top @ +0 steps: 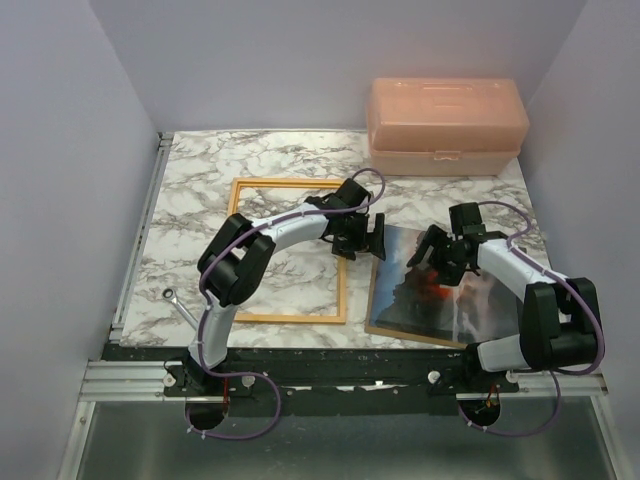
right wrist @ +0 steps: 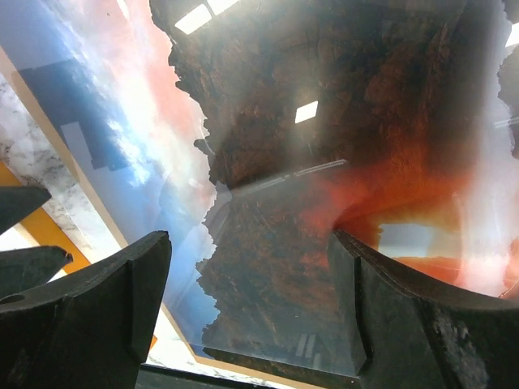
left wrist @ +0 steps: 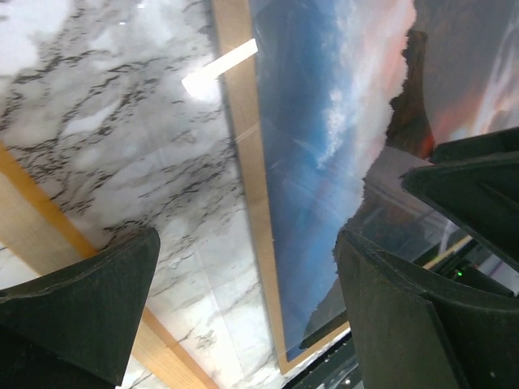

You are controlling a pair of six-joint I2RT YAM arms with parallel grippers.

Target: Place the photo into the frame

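The photo (top: 400,295), a dark landscape with a blue and white edge, lies on the right of the table. The empty wooden frame (top: 290,318) rests to its left, marble showing inside it. Between the two, my left gripper (top: 362,254) hovers by the frame's right side, its fingers (left wrist: 405,316) apart and a clear sheet's edge between them, over the marble and the photo's pale edge below. Over the photo's upper part is my right gripper (top: 429,266), also spread; only the photo's surface shows between its fingers.
A closed orange box (top: 445,115) stands at the back right. On the left lies a metal wrench-like tool (top: 180,306). Grey walls bound the table on both sides. Bare marble is free at the back left.
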